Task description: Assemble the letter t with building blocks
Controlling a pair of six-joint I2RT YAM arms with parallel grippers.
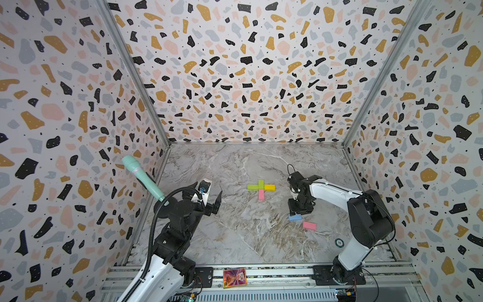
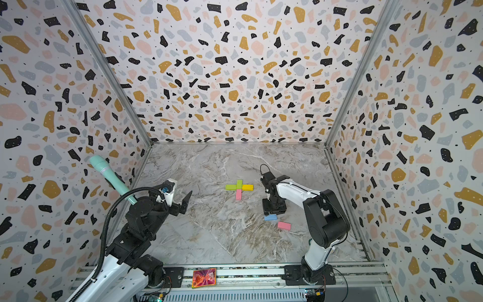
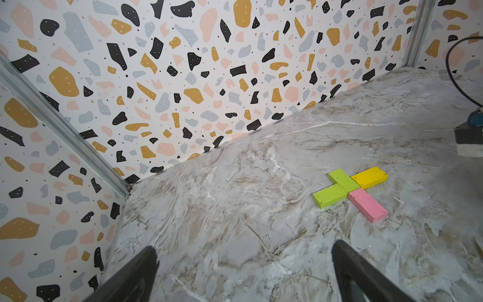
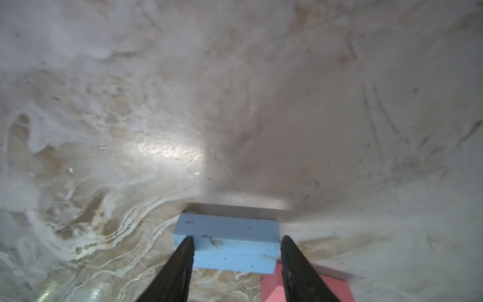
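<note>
Four arms of a cross lie flat on the marble: a green block (image 3: 329,195) to the left, another green block (image 3: 343,179) at the top, a yellow block (image 3: 369,177) to the right and a pink block (image 3: 368,204) below. In the right wrist view, my right gripper is open above a loose blue block (image 4: 229,254), its fingers near the block's two ends; whether they touch it is unclear. Partly behind the right finger lies a second pink block (image 4: 271,289). My left gripper stands open and empty, away from the blocks on the left side.
Patterned walls enclose the marble table (image 1: 231,236) at the back and sides. A round dark disc (image 1: 339,243) lies near the right arm's base. Free surface stretches between the left arm and the cross, and in front of it.
</note>
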